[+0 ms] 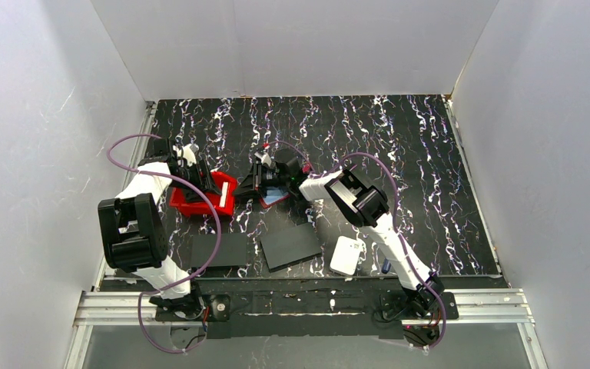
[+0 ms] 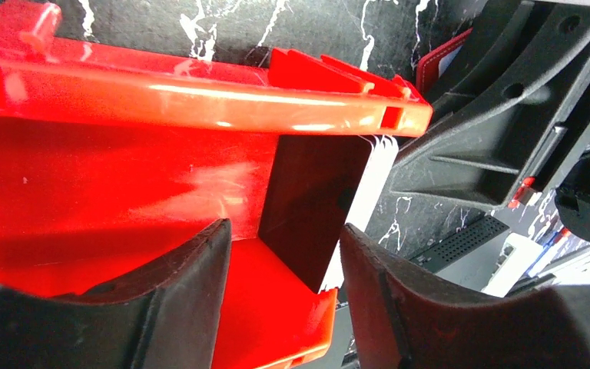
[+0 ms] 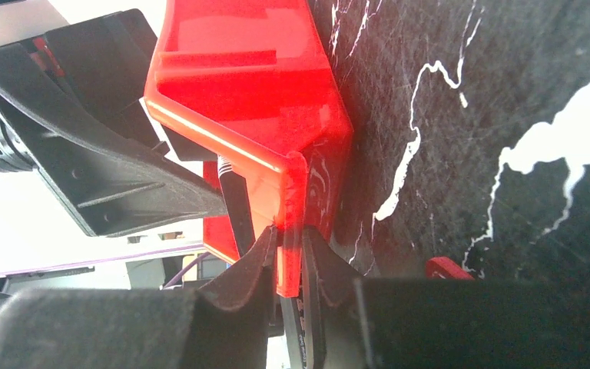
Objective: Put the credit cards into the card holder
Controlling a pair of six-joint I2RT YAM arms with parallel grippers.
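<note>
The red card holder [image 1: 227, 204] sits at the table's left. In the left wrist view a stack of cards [image 2: 311, 207], dark-faced with white edges, stands at the holder's end wall. My left gripper is open over the holder's interior, its right fingertip at the cards' lower edge. In the right wrist view my right gripper is shut on the holder's red end edge [image 3: 292, 188], at the holder's right side in the top view.
A red-edged flat item [image 1: 273, 198] lies partly under the right arm. Two dark panels [image 1: 218, 250] [image 1: 290, 244] and a white object [image 1: 345, 255] lie along the front. The back and right of the marble-patterned table [image 1: 407, 138] are clear.
</note>
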